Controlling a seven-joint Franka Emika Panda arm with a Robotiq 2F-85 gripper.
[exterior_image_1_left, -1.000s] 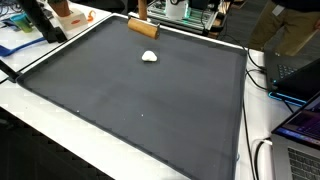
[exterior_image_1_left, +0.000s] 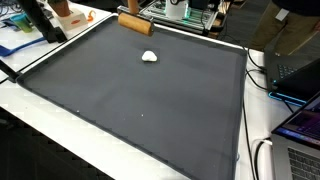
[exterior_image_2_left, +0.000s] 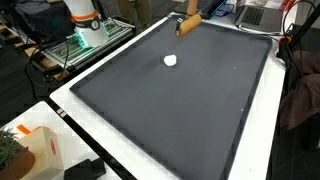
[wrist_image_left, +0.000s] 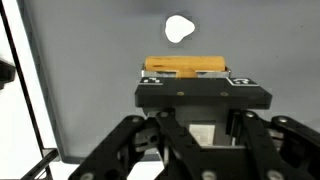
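A wooden mallet-like tool, with a light-brown cylindrical head (exterior_image_1_left: 136, 24) and an upright handle (exterior_image_1_left: 133, 5), is at the far side of the dark grey board. In exterior view 2 its head (exterior_image_2_left: 190, 22) also shows at the far edge. My gripper is shut on the handle, with the wooden head (wrist_image_left: 185, 64) just beyond the fingers. The exterior views cut off the gripper itself. On the board a small white rounded piece (wrist_image_left: 179, 28) lies apart from the head; it shows too in exterior view 1 (exterior_image_1_left: 149, 56).
The dark board (exterior_image_1_left: 140, 105) is otherwise bare, with a white table edge around it. Laptops (exterior_image_1_left: 300, 155) and cables stand along the right side in exterior view 1. A wooden item and a potted plant (exterior_image_2_left: 12, 150) sit at the near left of exterior view 2.
In exterior view 1 the wooden head and handle have shifted a little to the left, and the head's tilt has changed slightly. The white piece has stayed in place.
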